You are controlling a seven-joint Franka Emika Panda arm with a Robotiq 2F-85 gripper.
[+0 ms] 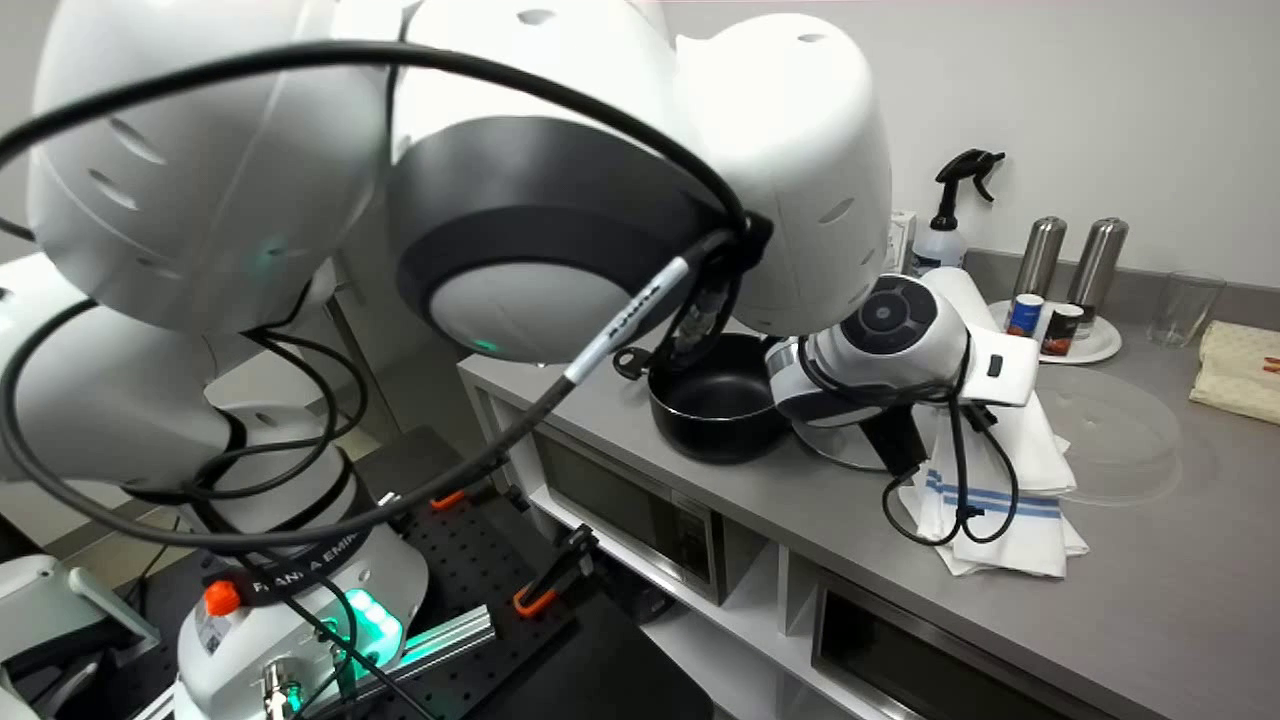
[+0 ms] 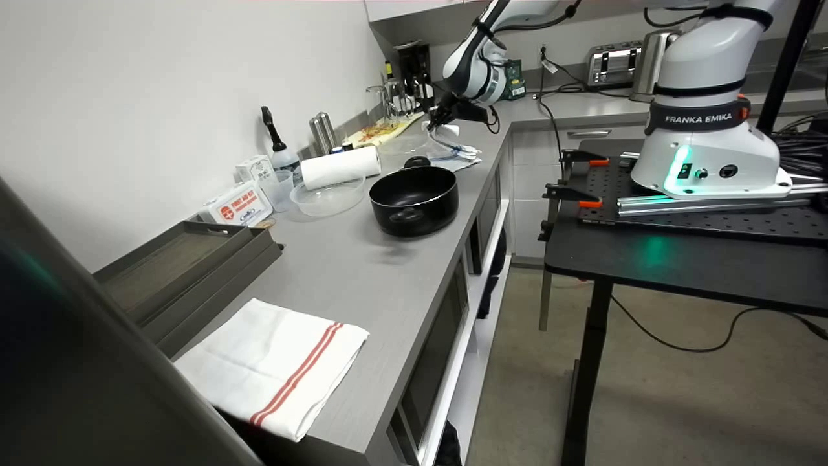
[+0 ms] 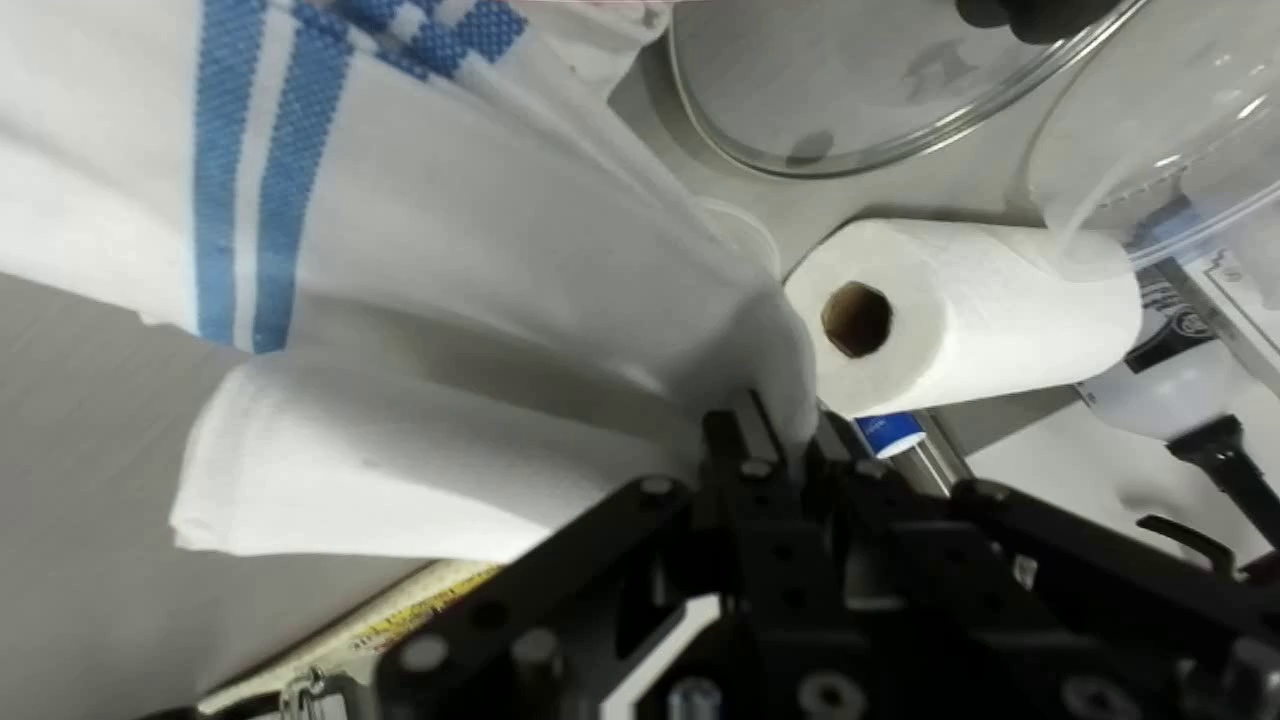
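Observation:
In the wrist view a white towel with blue stripes (image 3: 480,228) runs up into my gripper, which is shut on a pinched fold of it. The rest of the cloth drapes away to the left, its lower flap folded under. From the first exterior view, the towel (image 1: 1002,528) reaches down onto the grey counter below the wrist, and the fingers are hidden behind the arm. Across the room in the second exterior view, the gripper (image 2: 436,124) is small and dark, with the towel (image 2: 458,155) beneath it.
Close to the grip lie a paper towel roll (image 3: 1020,306) and a glass lid (image 3: 828,156). A black pot (image 1: 720,402) stands near the counter's front edge. Shakers share a white plate (image 1: 1098,346) behind. A red-striped towel (image 2: 272,365) lies on clear counter at the near end.

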